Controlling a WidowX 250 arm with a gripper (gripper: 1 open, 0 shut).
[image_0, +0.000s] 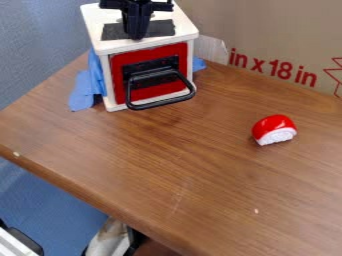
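My black gripper (135, 22) is at the top edge of the view, over the dark patch on the top of a small white toy oven with a red door (140, 66) and a black handle (162, 103). Whether its fingers are open or shut cannot be made out. A red and white round object (274, 129) lies apart on the wooden table, to the right of the oven.
The wooden table (160, 180) is largely bare in front. Blue cloth (83, 90) lies behind and beside the oven. A cardboard panel (267, 40) stands at the back. The table's left edge drops to a blue area below.
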